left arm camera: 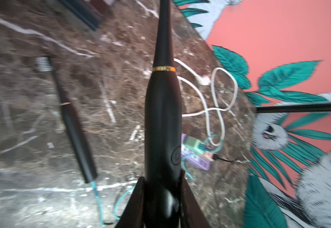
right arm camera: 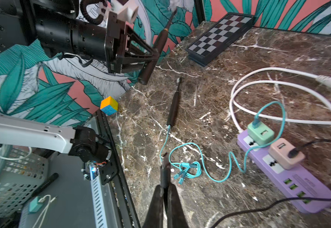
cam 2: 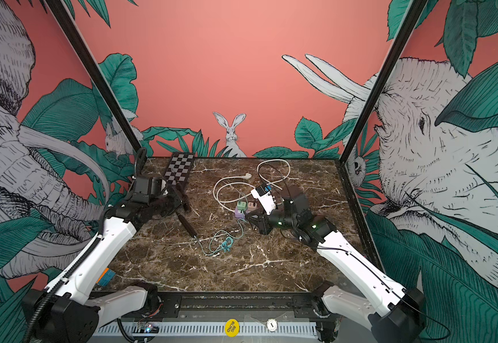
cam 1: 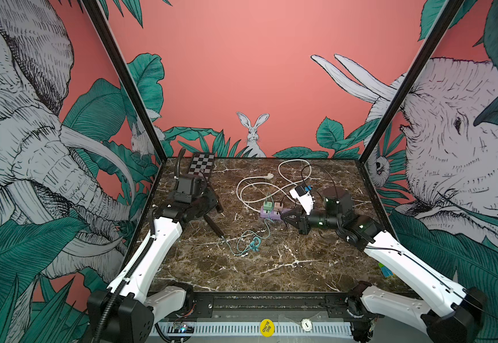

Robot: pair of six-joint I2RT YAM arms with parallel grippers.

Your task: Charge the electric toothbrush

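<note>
My left gripper is shut on a black electric toothbrush, held raised and roughly upright at the table's left. A second black toothbrush lies on the table with a teal cable at its end. The purple power strip carries a green adapter with a teal plug and a pink adapter with a black cable. My right gripper hangs beside the strip, shut; a thin dark piece shows at its tips, unclear whether held.
A checkered box lies at the back left. A white cable loops behind the strip. A colourful cube is at the left edge. The front middle of the table is mostly clear.
</note>
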